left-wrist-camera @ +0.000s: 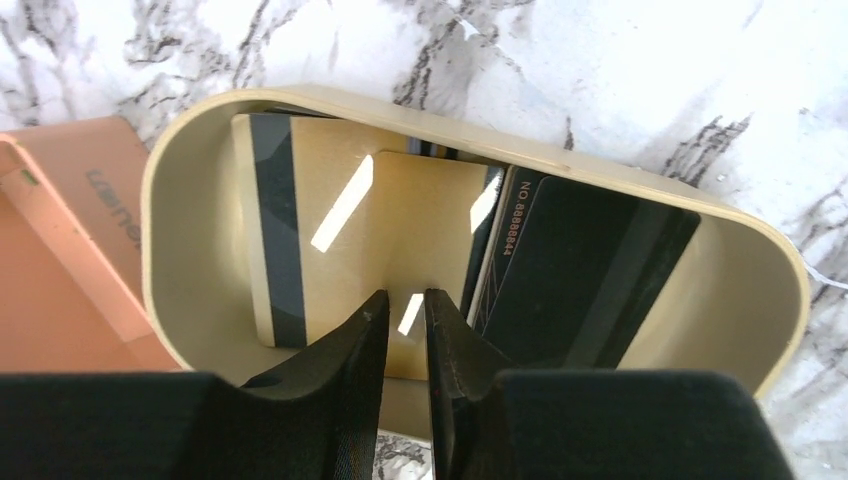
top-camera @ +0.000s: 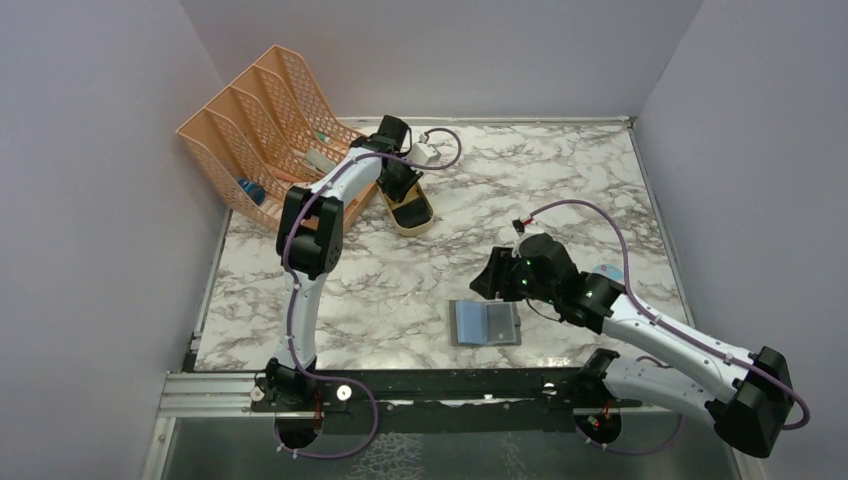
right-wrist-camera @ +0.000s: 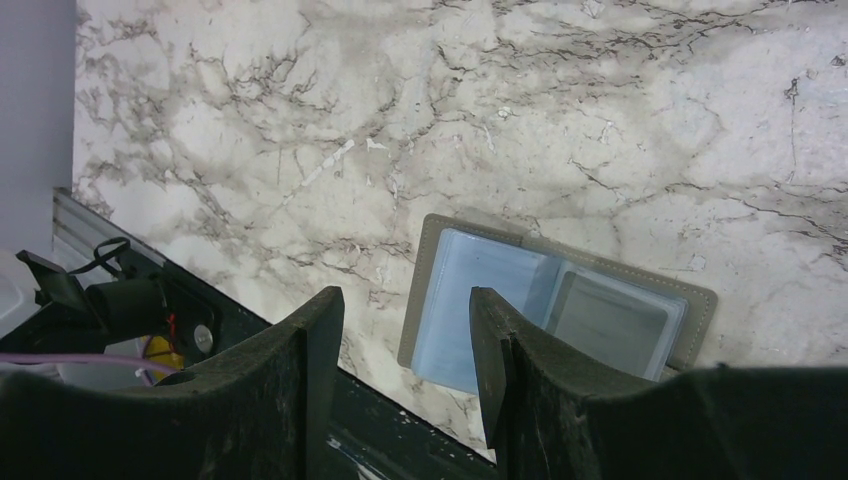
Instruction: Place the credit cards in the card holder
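Observation:
In the left wrist view, two gold cards with dark stripes overlap inside the beige box; a black card leans to their right. My left gripper has its fingertips close together over the lower part of the gold cards, with a narrow strip of gold showing through the gap. Whether a card is pinched there cannot be made out. The grey card holder lies spread on the table, a blue-tinted pocket on one half and a clear pocket on the other. My right gripper hangs open above it, empty.
An orange slotted rack adjoins the box at the back left and holds several small items. Bare marble table stretches between the box and the holder.

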